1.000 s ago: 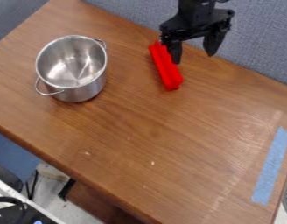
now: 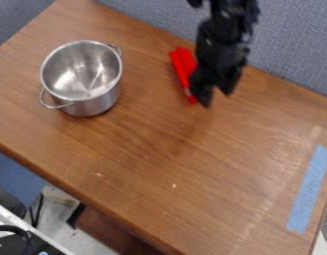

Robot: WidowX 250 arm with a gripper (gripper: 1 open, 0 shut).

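My gripper (image 2: pixel 211 85) is a dark, motion-blurred shape reaching down from the top over the right end of a red bar (image 2: pixel 183 64), partly covering it. Its fingers are too blurred to show whether they are apart or closed, or whether anything is between them. A steel pot (image 2: pixel 81 75) with handles stands to the left on the wooden table (image 2: pixel 153 169).
A light blue strip (image 2: pixel 307 189) lies along the table's right side. Cables are at the lower left edge, beyond the table. The front and middle of the table are clear. A grey surface runs behind the table's back edge.
My gripper has come down from above the back edge toward the front, now over the lower part of the red bar. The pot has stayed put.
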